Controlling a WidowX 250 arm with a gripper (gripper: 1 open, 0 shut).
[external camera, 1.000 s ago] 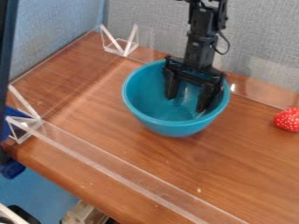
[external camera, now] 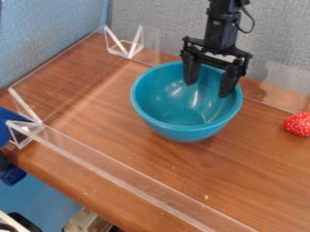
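A black gripper (external camera: 208, 74) hangs over the turquoise bowl (external camera: 169, 116) from the back of the table, its two fingers open and pointing down at the bowl's back part. I see nothing held between them. The bowl stands upright on the wooden table (external camera: 121, 163) and looks empty, though the gripper hides part of its back.
A red object with white speckles (external camera: 296, 124) lies at the right edge. Clear panels on white brackets (external camera: 123, 43) border the table at the back, left and front. Blue items (external camera: 10, 125) sit beyond the left front edge. The table left of the bowl is clear.
The gripper has risen out of the bowl's interior to a higher position over its back part. The bowl looks shifted slightly to the right since a second ago.
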